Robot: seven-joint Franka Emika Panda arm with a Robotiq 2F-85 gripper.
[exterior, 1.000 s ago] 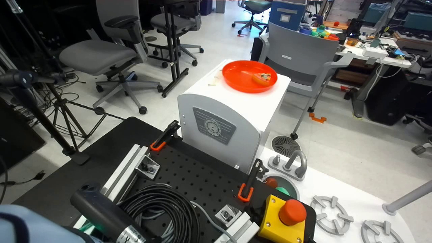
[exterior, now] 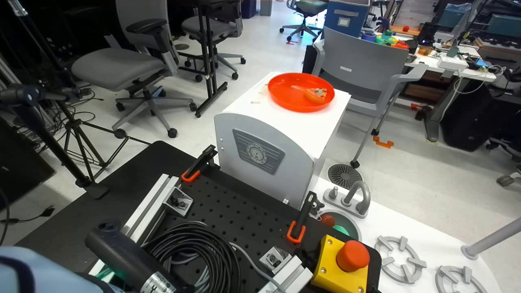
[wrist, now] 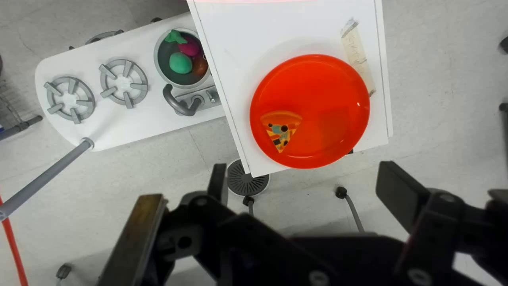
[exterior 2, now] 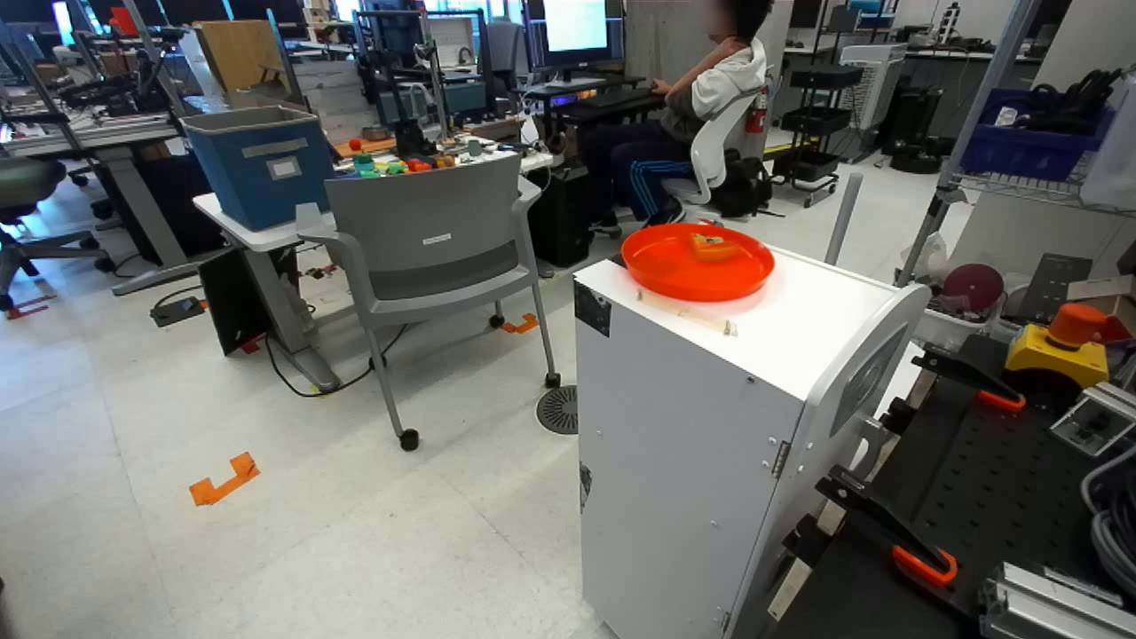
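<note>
A toy pizza slice (wrist: pixel 281 129) lies inside the round red plate (wrist: pixel 316 90), close to its rim. The plate rests on the white cabinet top (wrist: pixel 304 28), and both exterior views show it there too. Looking down from the wrist, my gripper has its fingers spread wide apart with only floor and cabinet edge visible between them, so it is open and empty. It hangs above the scene, with the plate ahead of its fingertips. Toy pieces, including a green one (wrist: pixel 181 62), sit in the small sink (wrist: pixel 159 52) beside the cabinet. Neither exterior view shows the gripper.
A grey faucet (wrist: pixel 188 105) and two burner rings stand on the white counter (wrist: pixel 114 126). From that counter rises a grey post (wrist: pixel 45 181). The yellow emergency-stop box (exterior: pixel 325 268) and black cables (exterior: pixel 195 254) occupy the dark table.
</note>
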